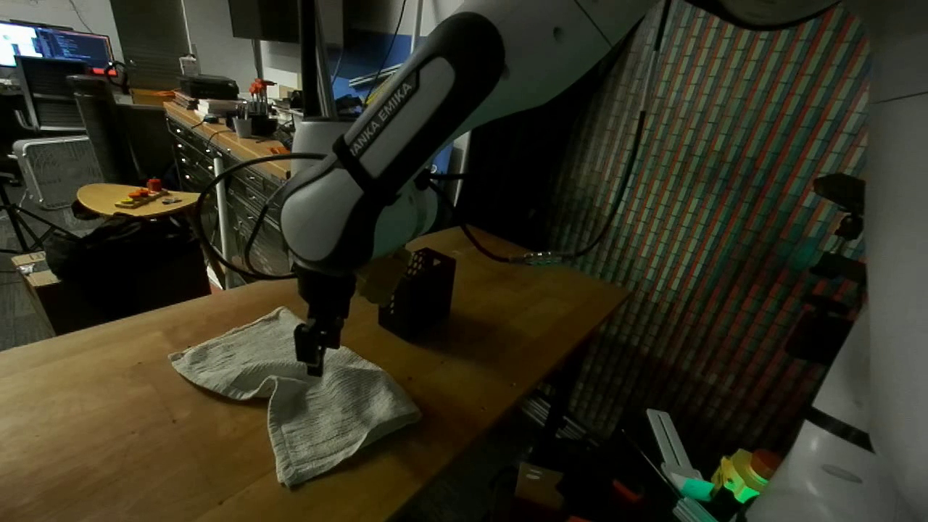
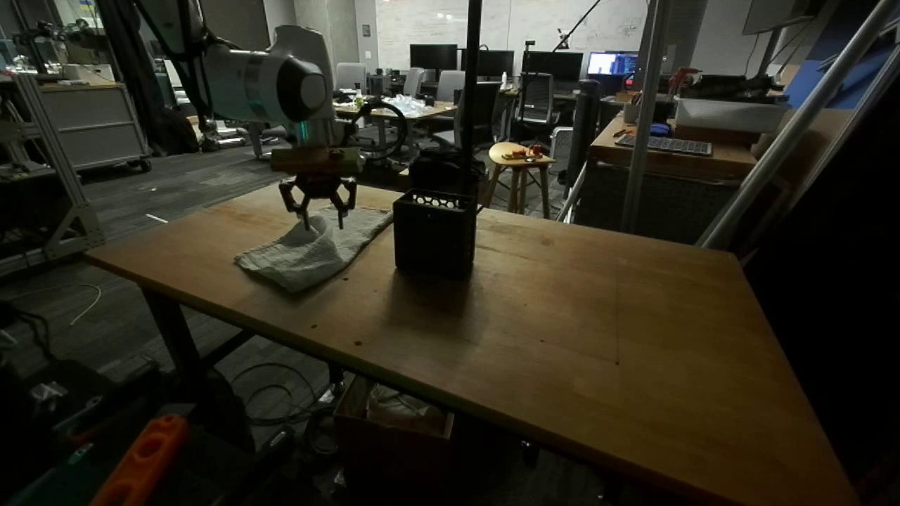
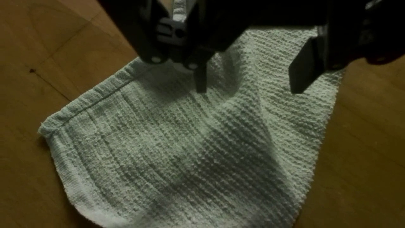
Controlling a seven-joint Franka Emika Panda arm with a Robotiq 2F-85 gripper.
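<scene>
A light grey-green ribbed towel [image 1: 335, 417] lies on the wooden table, with a raised fold running across its middle. In the wrist view, the towel [image 3: 152, 140] fills most of the picture, one hemmed corner pointing left. Over the towel, my gripper [image 2: 325, 226] points down with its fingers apart. Seen from the wrist, the gripper is partly open, its two fingertips standing on either side of the fold. No cloth is visibly pinched. I cannot tell whether the tips touch the towel.
A black box with round holes [image 2: 434, 236] stands on the table [image 2: 590, 320] close beside the towel. The table's larger part beyond the box is bare. A round stool [image 2: 519, 160] and cluttered desks stand farther off.
</scene>
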